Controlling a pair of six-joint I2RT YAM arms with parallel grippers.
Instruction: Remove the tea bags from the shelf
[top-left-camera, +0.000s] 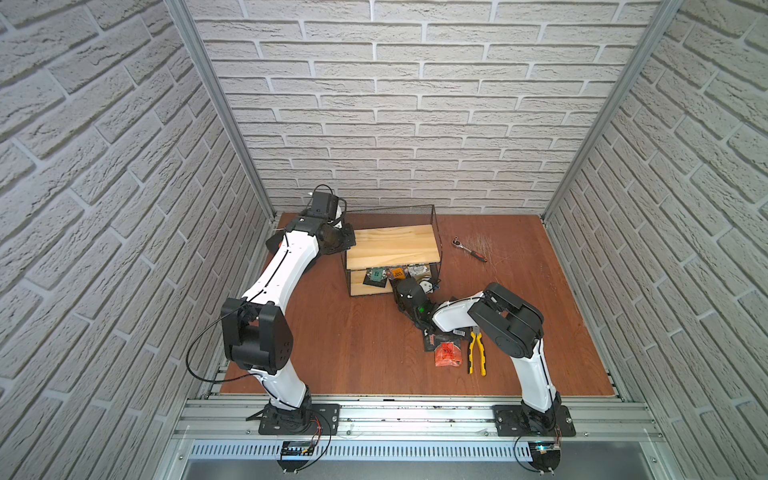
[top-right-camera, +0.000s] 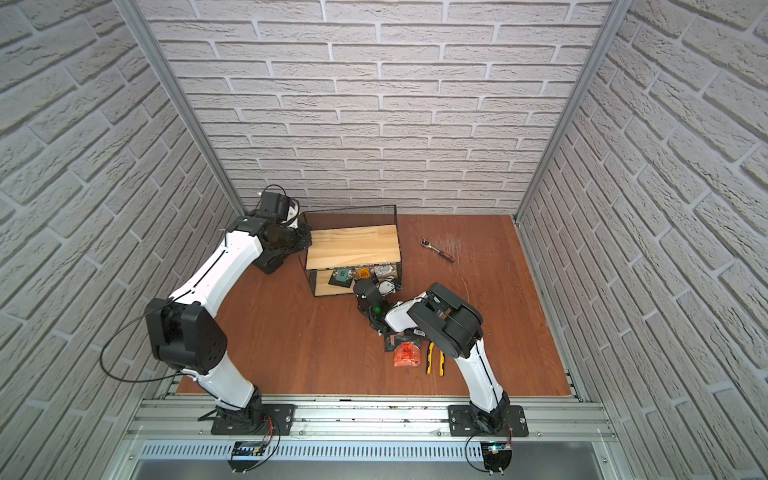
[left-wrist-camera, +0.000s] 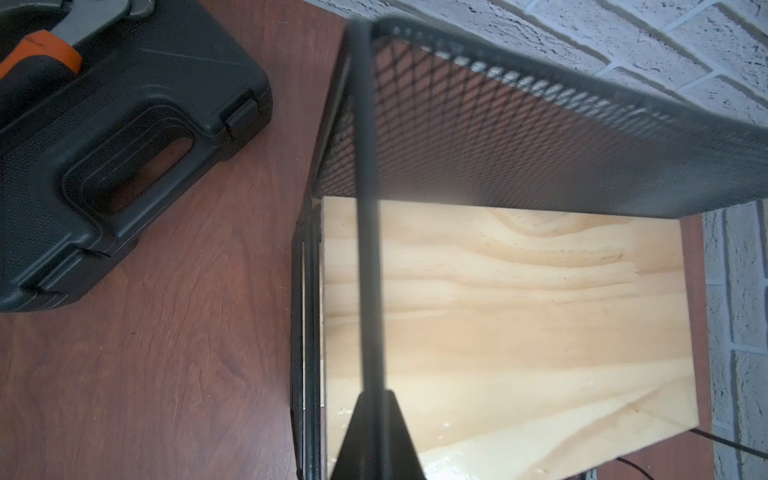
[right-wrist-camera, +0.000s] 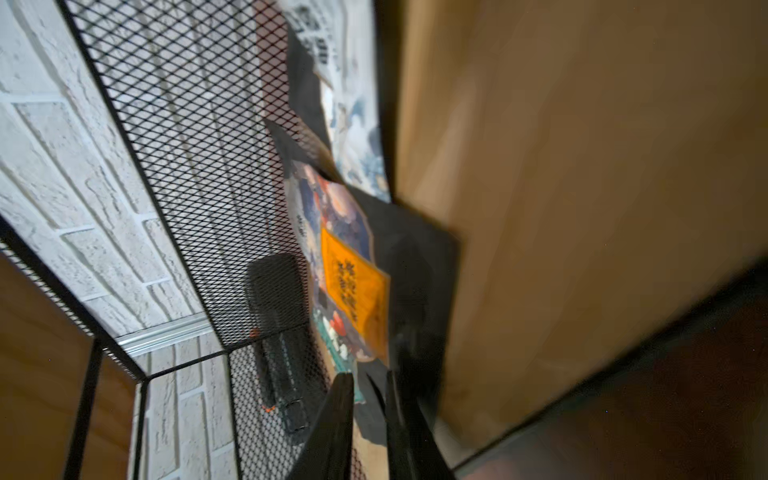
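Observation:
The two-level shelf has black mesh walls and wooden boards. On its lower board stand a green-labelled tea bag, an orange-labelled tea bag and a white-labelled tea bag. My right gripper reaches in at the front, part open, its fingertips at the lower edge of the orange-labelled bag's dark packet; whether that edge lies between them is hard to tell. My left gripper is shut on the thin black rim of the shelf's left side. A red tea bag lies on the table.
Dark packets lie beside the red one, partly under the right arm, with yellow-handled pliers to their right. A ratchet rests right of the shelf. A black case stands to its left. The table's front left is clear.

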